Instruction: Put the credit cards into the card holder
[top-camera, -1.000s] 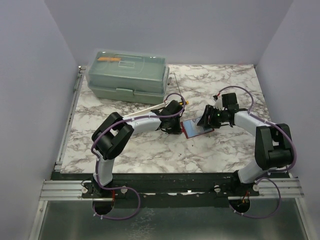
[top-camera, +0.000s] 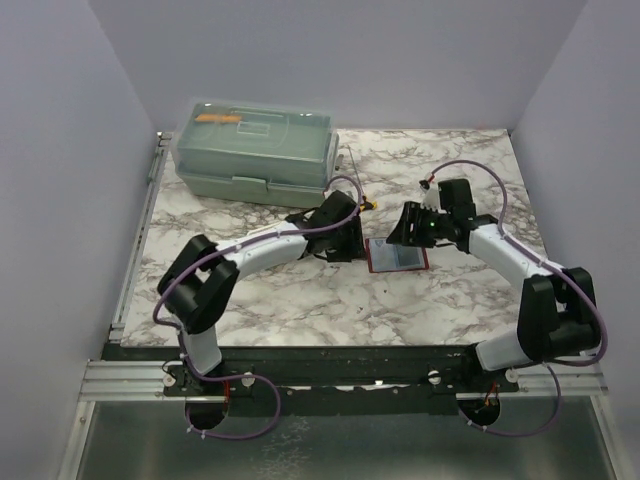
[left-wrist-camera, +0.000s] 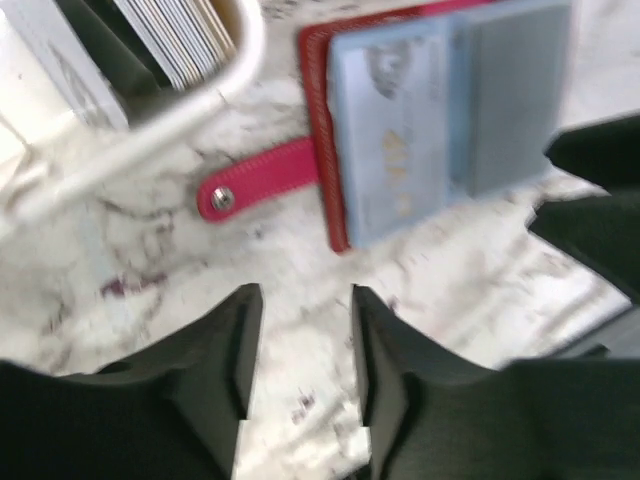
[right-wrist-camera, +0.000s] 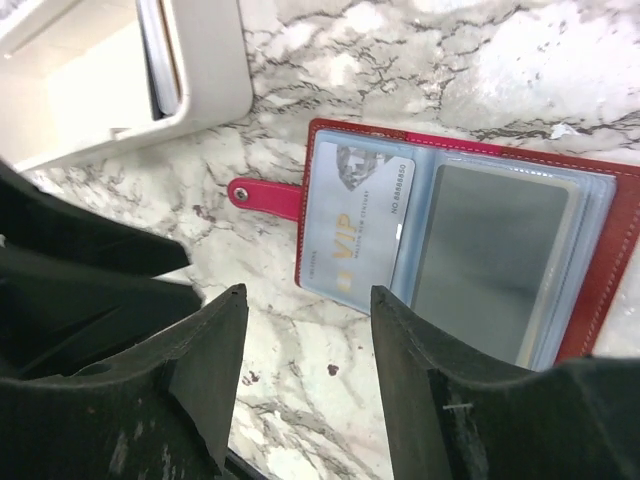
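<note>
An open red card holder (right-wrist-camera: 600, 290) lies on the marble mat between both grippers, its clear sleeves showing a VIP card (right-wrist-camera: 345, 220) on the left and a grey sleeve (right-wrist-camera: 492, 260) on the right. Its pink strap (left-wrist-camera: 262, 178) points left. My left gripper hovers beside the holder's near-left side, fingers apart with nothing between them. My right gripper hovers over the holder's near side, also open and empty. Upper left in both wrist views, a white tray (right-wrist-camera: 200, 105) holds a stack of cards (left-wrist-camera: 170, 40).
A large translucent lidded box (top-camera: 255, 150) fills the back left of the mat. The front and right of the mat are clear. Each arm's fingers intrude into the other's wrist view.
The card holder, tilted a second ago, now lies straighter.
</note>
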